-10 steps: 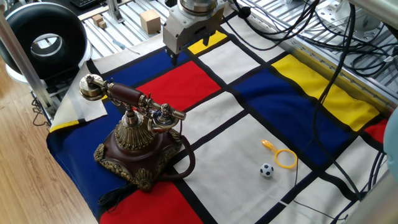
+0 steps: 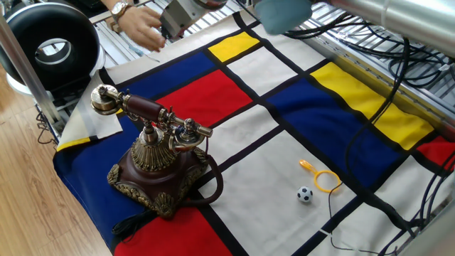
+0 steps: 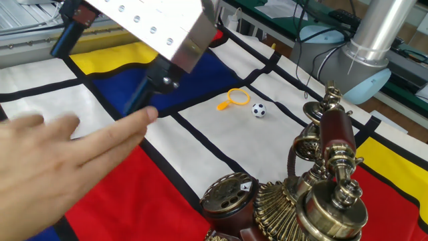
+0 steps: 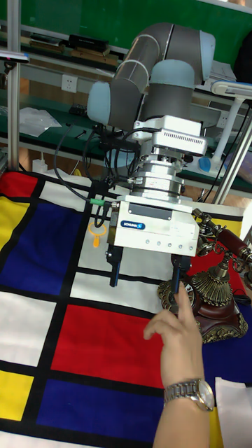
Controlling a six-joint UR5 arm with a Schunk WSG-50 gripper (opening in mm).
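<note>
My gripper [image 4: 147, 282] hangs above the cloth with its two dark fingers set wide apart and nothing between them. A person's hand [image 4: 173, 332] reaches up to one finger, its index fingertip at or against it. Exterior view 2 shows the same finger [image 3: 148, 88] beside that fingertip. On the cloth lie a small black-and-white soccer ball [image 2: 304, 194] and a yellow-orange ring with a handle [image 2: 326, 180], close together but apart. An ornate brown and brass telephone [image 2: 153, 160] stands upright, its handset on the cradle. In exterior view 1 only the gripper's body shows, at the top edge.
A cloth of coloured blocks [image 2: 252, 206] covers the table, with wide bare areas around the ball. Loose black cables [image 2: 355, 135] hang along the right side. The person's watch-wearing forearm [image 4: 183, 403] occupies the space in front of the gripper.
My gripper has risen and moved away toward the top edge of exterior view 1. A person's hand has come in beside it. Ball, ring and telephone have stayed put.
</note>
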